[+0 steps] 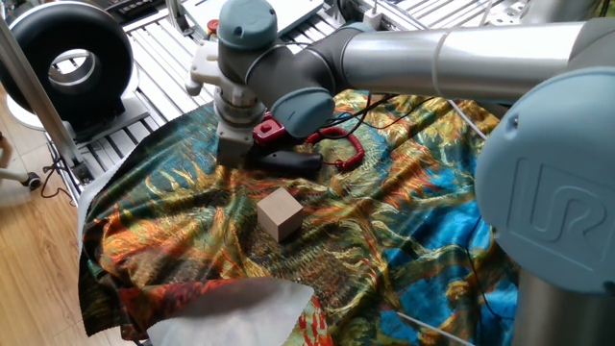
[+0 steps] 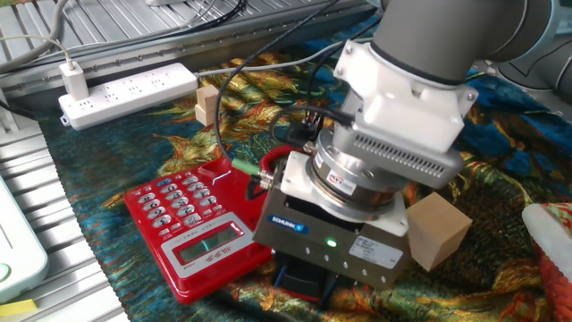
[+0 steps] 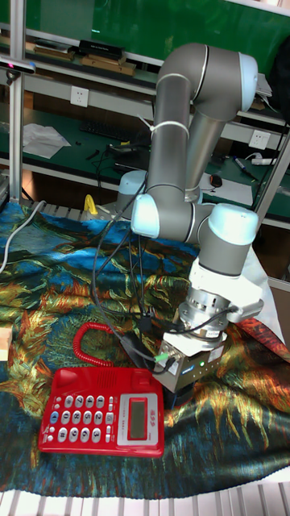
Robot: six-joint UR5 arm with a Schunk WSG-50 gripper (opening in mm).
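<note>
A red desk telephone [image 2: 197, 228] lies on the patterned cloth, its cradle side partly covered by my gripper in exterior view 2. Its dark handset [image 1: 288, 160] is off the base, with the red coiled cord [image 1: 352, 149] trailing from its far end. My gripper [image 1: 233, 165] points down at the other end of the handset and appears shut on it, though the fingertips are mostly hidden. In exterior view 3 the gripper body [image 3: 190, 365] is just right of the telephone, close above the cloth.
A wooden cube [image 1: 281, 213] stands on the cloth near the gripper. A smaller wooden block [image 2: 206, 105] sits by the white power strip [image 2: 130, 97]. Cables hang along the arm. Open cloth lies in front of the cube and to its left.
</note>
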